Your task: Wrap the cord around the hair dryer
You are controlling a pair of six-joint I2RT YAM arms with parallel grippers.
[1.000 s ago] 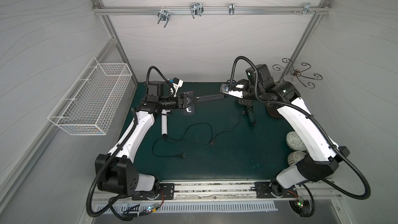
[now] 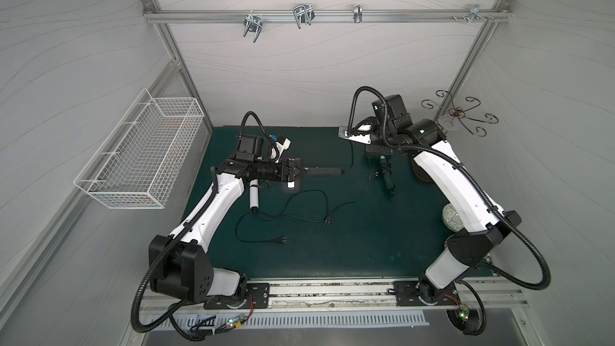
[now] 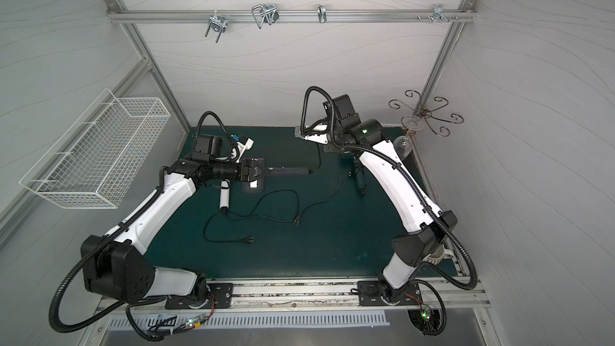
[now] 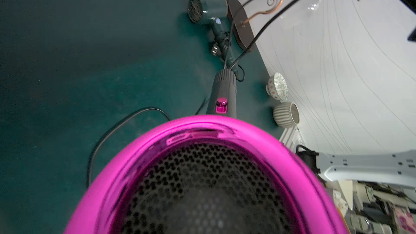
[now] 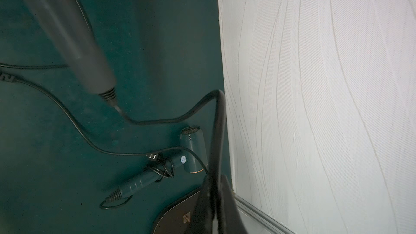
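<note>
A dark grey hair dryer [image 2: 320, 171] is held up horizontally by my left gripper [image 2: 288, 169], its handle pointing right; the pink-rimmed end [image 4: 208, 125] fills the lower left wrist view, hiding that gripper's fingers. Its black cord [image 5: 164, 120] runs from the handle's end [image 5: 101, 86] up to my right gripper, which is shut on it near the back of the table. Loose cords [image 2: 307, 218] with plugs lie on the green table below.
A teal hair dryer [image 4: 207, 8], its cord wound round its handle, lies at the right, near a candelabrum [image 3: 426, 113] and bowls [image 4: 277, 86]. A white-handled tool [image 2: 253, 197] lies left. A wire basket [image 2: 137, 153] is on the left wall.
My left gripper has moved down and slightly right with the dryer. My right arm has shifted left and up, and more cord now shows between it and the handle.
</note>
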